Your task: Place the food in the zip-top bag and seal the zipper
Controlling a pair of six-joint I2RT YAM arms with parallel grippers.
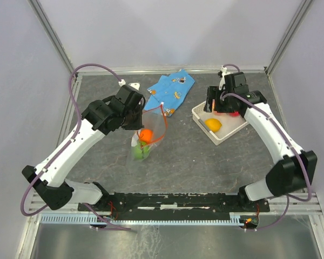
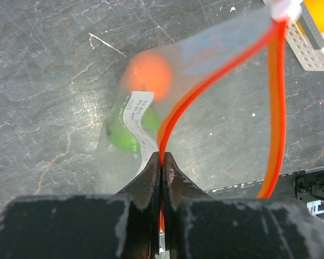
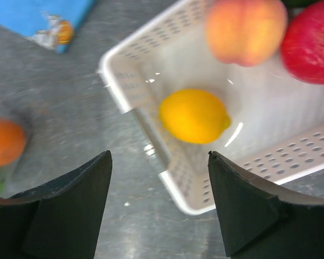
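The clear zip bag (image 1: 151,140) with orange zipper edge hangs from my left gripper, shut on its rim; it holds an orange fruit (image 2: 149,74) and a green fruit (image 2: 124,132). The white perforated basket (image 1: 222,136) at right holds a lemon (image 3: 193,116), a peach (image 3: 243,29), a red fruit (image 3: 313,46) and, partly seen, a dark green item. My right gripper is open above the basket, near the lemon, with nothing between its fingers.
A blue printed cloth lies flat at the back center. The grey mat (image 1: 183,172) is clear at front center.
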